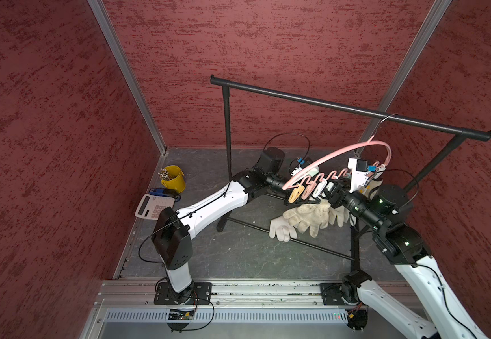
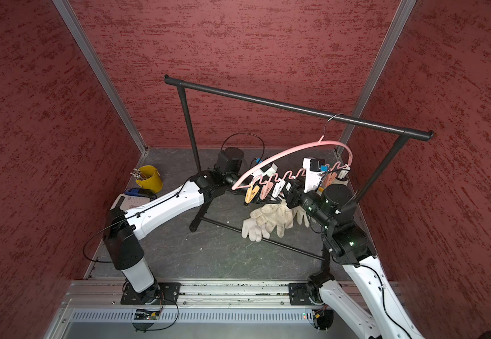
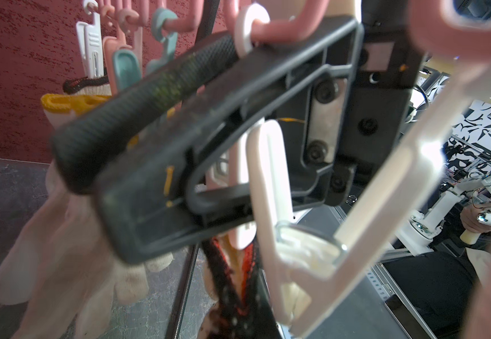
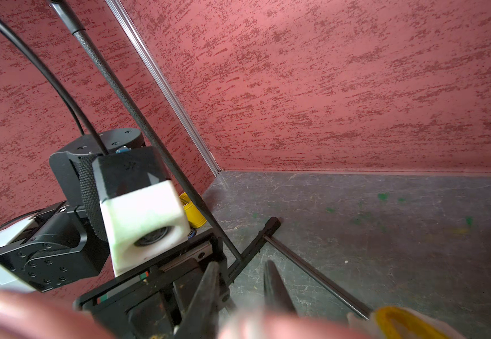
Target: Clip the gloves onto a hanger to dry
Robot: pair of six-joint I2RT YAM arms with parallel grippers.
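The pink hanger with its row of clips hangs from the rack's bar. My right gripper reaches across the left wrist view, its fingers around the upper part of a white clip. In the right wrist view its fingertips stand a little apart, and what lies between them is hidden there. Just below, my left gripper is shut at the red-and-black cuff of a pale glove; its fingers are dark and blurred. Another glove with a yellow cuff hangs farther along the hanger.
A larger, nearer white clip hangs beside the right gripper. Yellow and pink clips fill the hanger's left end. The rack's bar spans overhead. A yellow cup and calculator stand far left.
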